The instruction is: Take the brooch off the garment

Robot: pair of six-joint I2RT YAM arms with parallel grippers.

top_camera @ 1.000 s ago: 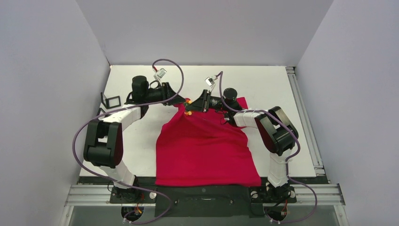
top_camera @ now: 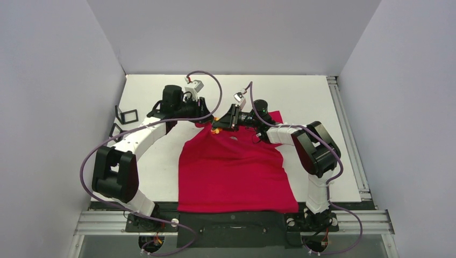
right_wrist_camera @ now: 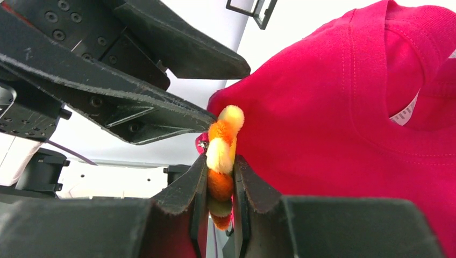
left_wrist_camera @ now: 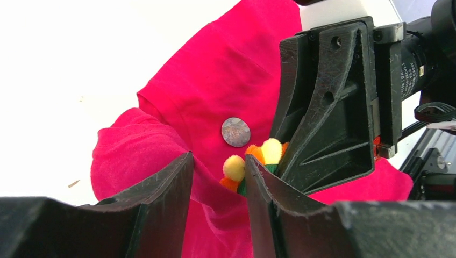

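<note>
The red garment lies spread on the white table, its upper left part pulled up between my arms. A fluffy flower brooch in orange, cream and green is pinched upright between the fingers of my right gripper. In the left wrist view, part of the brooch shows beside the right fingers. My left gripper stands open close by, with red cloth in view between its fingertips. One left finger touches or nearly touches the brooch's upper end. A small silvery pin or clasp shows at the brooch's back.
A round silvery disc rests on the garment near the brooch. Small black frames stand at the table's left. Bare table lies behind the garment and along the right side. Both grippers are very close together.
My left gripper has moved right, closer to the brooch and the right gripper. The right arm has hardly moved. A small grey spot on the garment shows more clearly.
</note>
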